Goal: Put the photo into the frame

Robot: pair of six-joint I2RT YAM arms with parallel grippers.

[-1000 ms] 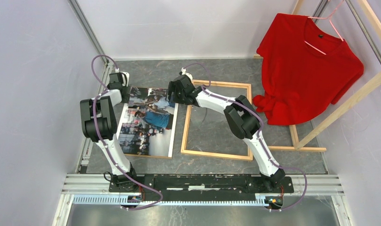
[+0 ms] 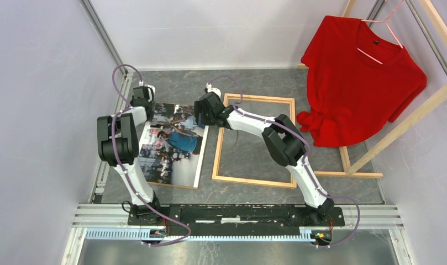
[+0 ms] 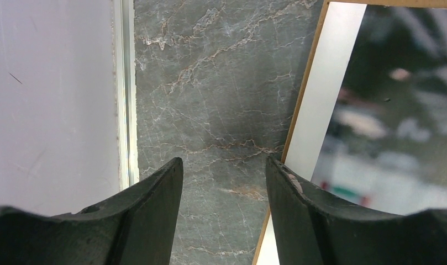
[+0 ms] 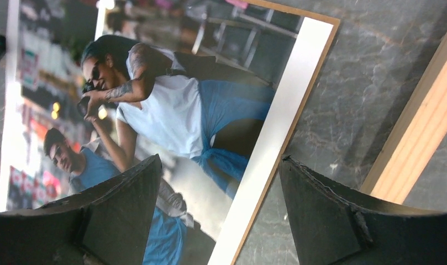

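Observation:
The photo, on a backing board with white borders, lies on the floor at the left. The empty wooden frame lies to its right. My left gripper hangs at the photo's upper left corner, fingers apart, one at the white border and the other over bare floor. My right gripper is open at the photo's upper right, its fingers either side of the right part, one above the picture, one by the outer edge of the white border.
A red T-shirt hangs on a wooden rack at the right. Walls border the workspace; the left rail runs close beside my left gripper. Grey floor shows behind the photo and frame.
Both grippers have shifted slightly: the left a little to the right, the right a little to the left. The photo's lower end appears nudged slightly.

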